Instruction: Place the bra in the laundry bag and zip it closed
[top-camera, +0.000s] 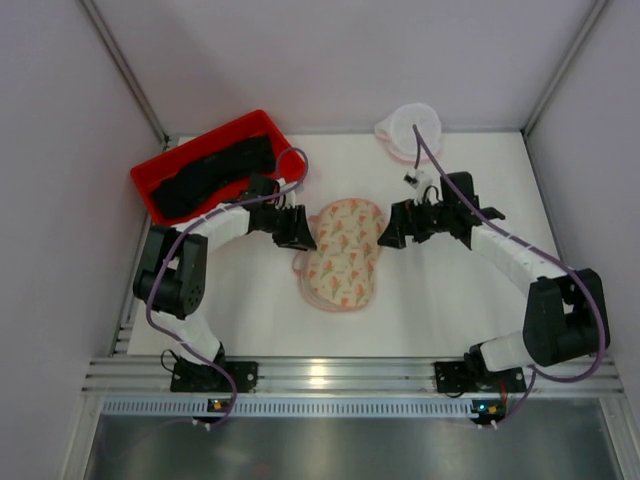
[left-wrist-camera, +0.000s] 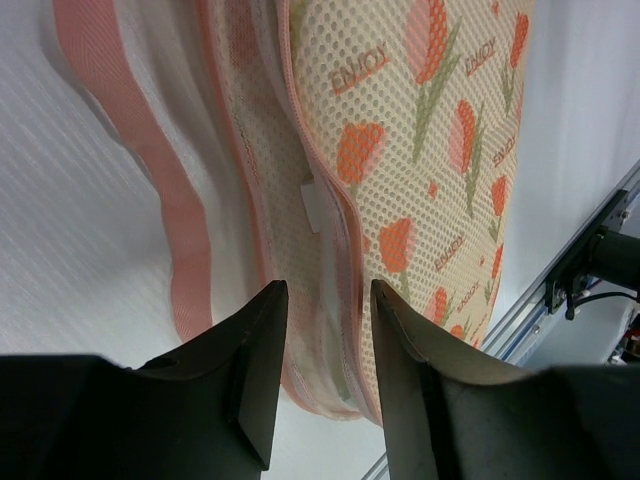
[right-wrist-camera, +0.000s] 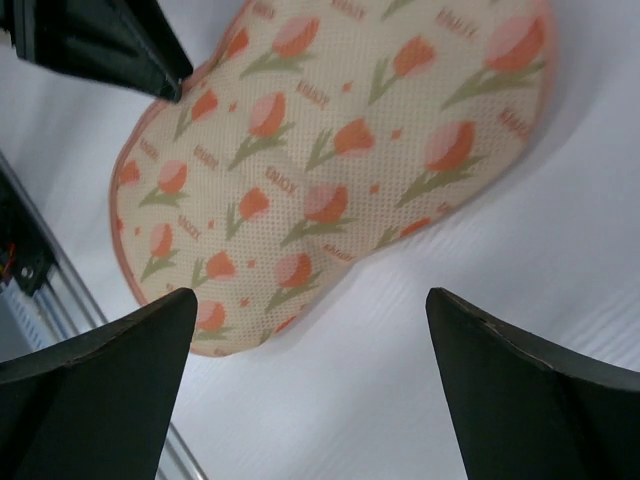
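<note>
The laundry bag (top-camera: 345, 255), pale mesh with orange tulips and pink trim, lies flat in the middle of the table. In the left wrist view its pink-bound edge (left-wrist-camera: 352, 250) runs between the fingers of my left gripper, which is part open with a gap on both sides. That edge stands somewhat apart from the lower mesh layer (left-wrist-camera: 272, 140). Wide open, my right gripper hangs near the bag's right side, nothing held. I cannot identify a bra for certain; black fabric (top-camera: 215, 178) lies in the red box.
The red box (top-camera: 153, 172) stands at the back left, under part of the left arm. A white rounded item with pink trim (top-camera: 413, 130) lies at the back right. Bare table (top-camera: 450, 300) shows right of the bag.
</note>
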